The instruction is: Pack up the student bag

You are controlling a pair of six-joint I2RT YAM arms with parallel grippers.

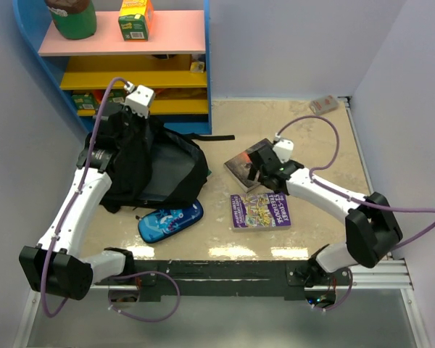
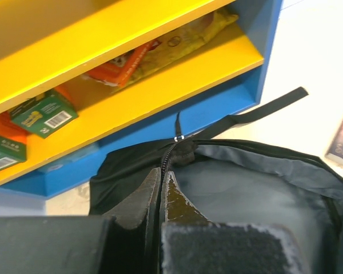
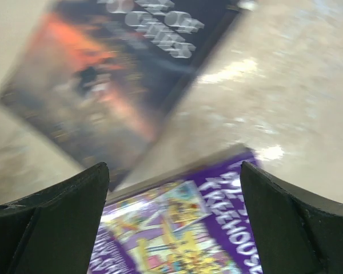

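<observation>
A black bag (image 1: 175, 177) lies open on the left. My left gripper is over its back edge, shut at the zipper (image 2: 168, 155); whether it grips any fabric is unclear. My right gripper hangs open above two books: a dark one (image 3: 103, 80) and the purple Treehouse book (image 3: 183, 234). A blue pencil case (image 1: 170, 222) lies in front of the bag.
A blue shelf unit with yellow shelves (image 1: 127, 71) holding boxes stands behind the bag. A small pale item (image 1: 323, 105) lies at the back right. The floor right of the books is clear.
</observation>
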